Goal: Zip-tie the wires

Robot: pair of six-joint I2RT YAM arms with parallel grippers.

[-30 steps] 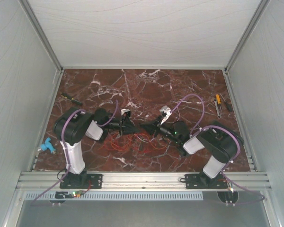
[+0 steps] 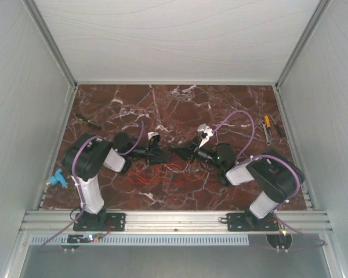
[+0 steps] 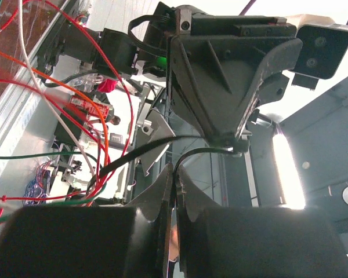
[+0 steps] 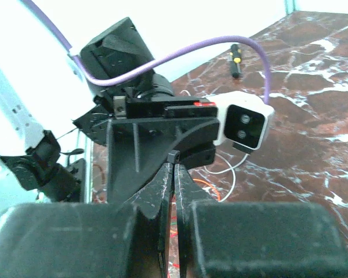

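A thin black zip tie (image 3: 140, 152) runs around or against the bundle of red, orange, white and green wires (image 3: 102, 109) in the left wrist view; the far side is hidden. One of its two strands curves down between the fingertips of my left gripper, shut on it. Both strands meet the tip of my right gripper. In the right wrist view a small black block, seemingly the tie's head (image 4: 173, 156), sits at the shut tips of the right gripper. From above, the two grippers face each other closely over the wires (image 2: 145, 176).
A screwdriver (image 2: 88, 121) lies at the left, with a blue tool (image 2: 58, 178) nearer the front. At the right are a yellow-handled tool (image 2: 267, 121) and a wrench (image 2: 267, 134). The back of the marble table (image 2: 180, 104) is clear.
My right arm has shifted slightly to the right, its elbow outward and its purple cable bowing further. The left arm has shifted slightly too, its elbow outward to the left.
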